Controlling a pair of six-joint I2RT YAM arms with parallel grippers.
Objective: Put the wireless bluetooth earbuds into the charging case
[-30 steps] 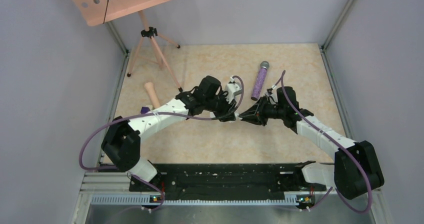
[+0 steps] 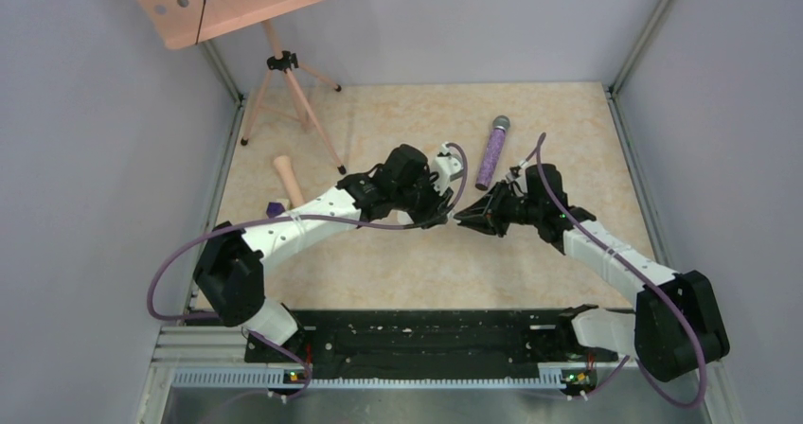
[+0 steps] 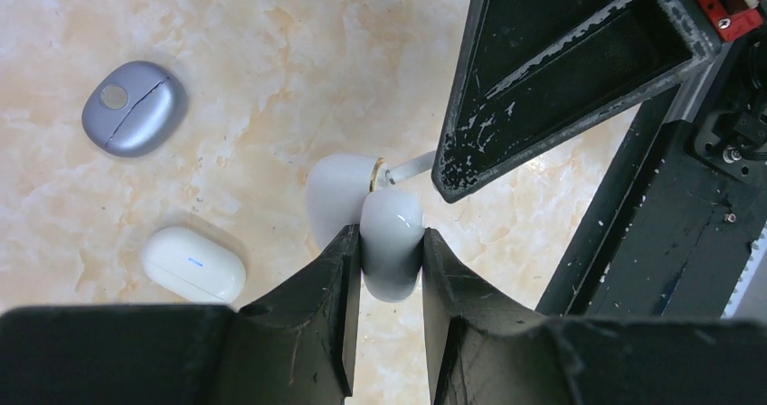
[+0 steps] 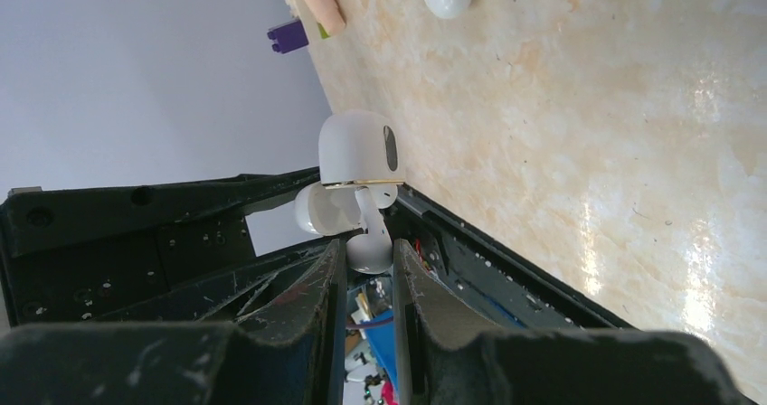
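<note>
In the left wrist view my left gripper is shut on the white charging case by its lid; the case body (image 3: 336, 195), with a gold-edged rim, shows behind. In the right wrist view the same case (image 4: 355, 145) hangs open above the table, its hollow lid (image 4: 326, 210) tilted away from the body. My right gripper is shut on the rounded head of a white earbud (image 4: 369, 249). The earbud's stem points at the case's rim, and I cannot tell how deep it goes. From above, both grippers meet mid-table.
On the table lie a grey-violet rounded case (image 3: 134, 108) and another white case (image 3: 193, 265). A purple microphone (image 2: 492, 154) lies behind the right arm. A pink tripod stand (image 2: 301, 97), a pink rod (image 2: 288, 180) and a purple block (image 2: 276, 208) are at the left. The front of the table is clear.
My left gripper has shifted slightly to the right with the case. The right arm's elbow and forearm have moved a little; its gripper stays almost in place. Both grippers remain shut.
</note>
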